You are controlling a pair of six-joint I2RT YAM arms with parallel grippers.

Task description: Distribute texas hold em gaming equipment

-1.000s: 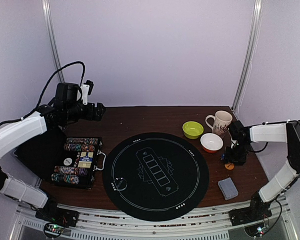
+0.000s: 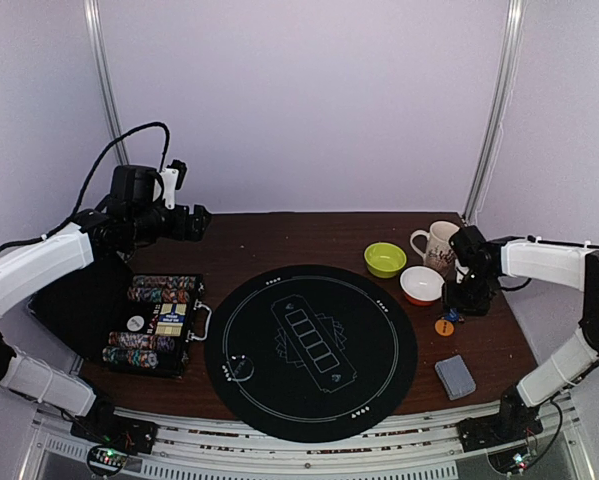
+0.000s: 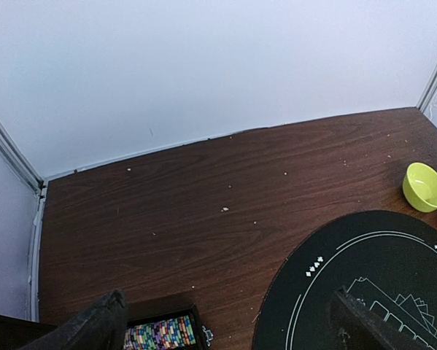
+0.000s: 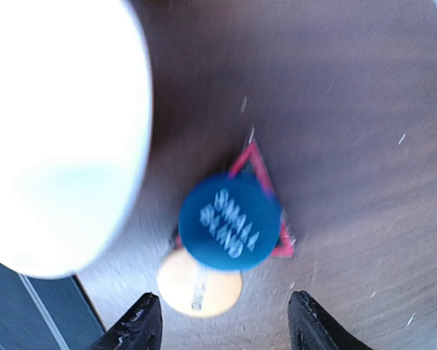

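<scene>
A blue disc with white lettering (image 4: 229,222) lies on a red-edged triangular piece (image 4: 253,160), overlapping an orange disc (image 4: 196,288) on the wood, beside a white bowl (image 4: 57,131). My right gripper is over them, its two fingers parted with nothing seen held. My left gripper is open and raised over the left of the table, holding nothing. The black round poker mat (image 2: 249,400) fills the middle. An open chip case (image 2: 154,360) with chip rows sits at the left. A grey deck-like block (image 2: 455,376) lies at the right front.
A green bowl (image 2: 385,255) and a patterned mug (image 2: 437,240) stand at the back right, near the white bowl. The back-left and middle-back wood is clear. Walls bound the back and sides.
My right gripper has shifted slightly and risen near the discs. The orange disc sits a little further left than a second ago. The left arm is unchanged.
</scene>
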